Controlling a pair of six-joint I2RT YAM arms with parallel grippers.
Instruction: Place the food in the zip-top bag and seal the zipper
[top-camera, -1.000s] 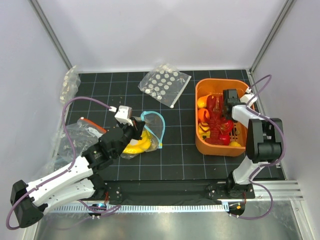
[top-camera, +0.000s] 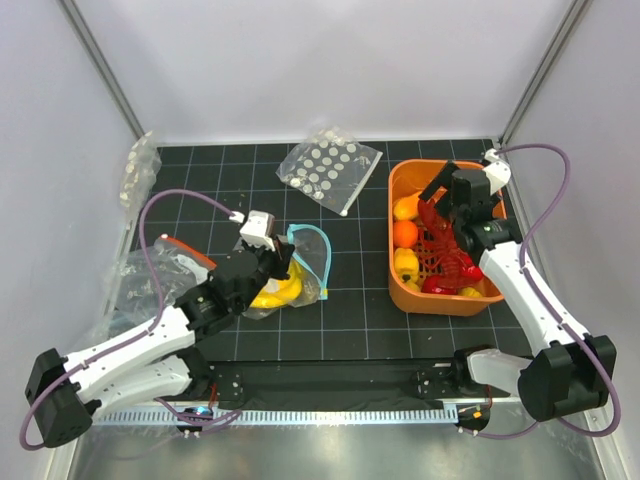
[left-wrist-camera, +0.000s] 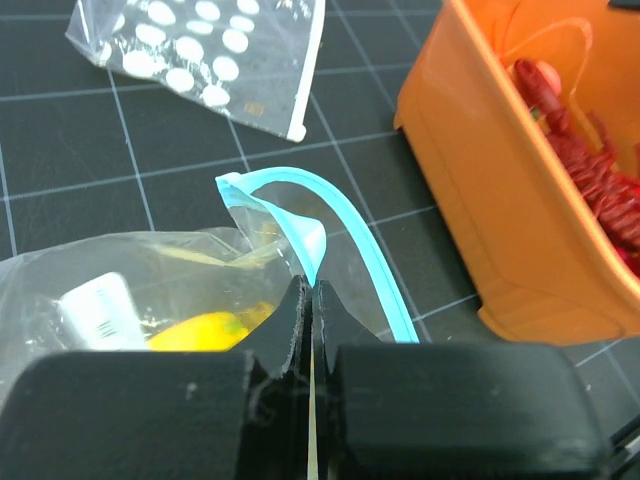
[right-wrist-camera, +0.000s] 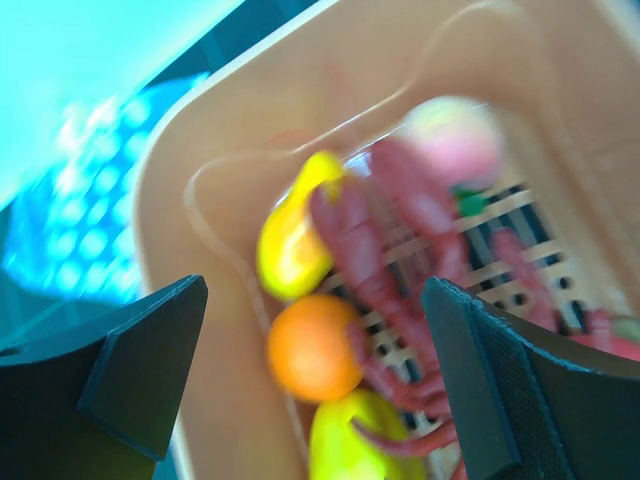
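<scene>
My left gripper is shut at the blue zipper edge (left-wrist-camera: 372, 262) of a clear bag (top-camera: 317, 246) at the table's middle left; yellow food (left-wrist-camera: 200, 330) shows inside. My right gripper is open above the orange bin (top-camera: 445, 310), with nothing visible between its fingers. The bin holds an orange (right-wrist-camera: 312, 348), yellow items (right-wrist-camera: 292, 240), red crayfish-like items (right-wrist-camera: 370, 255) and, in the blurred right wrist view, a pale pink round item (right-wrist-camera: 450, 140).
A white-dotted bag (top-camera: 318, 175) lies at the back middle. Another clear bag (top-camera: 150, 280) lies at the left. The table between the blue-zippered bag and bin is clear.
My right gripper has risen out of the orange bin, its arm extending upward. My left gripper has shifted slightly rightward at the bag's zipper edge.
</scene>
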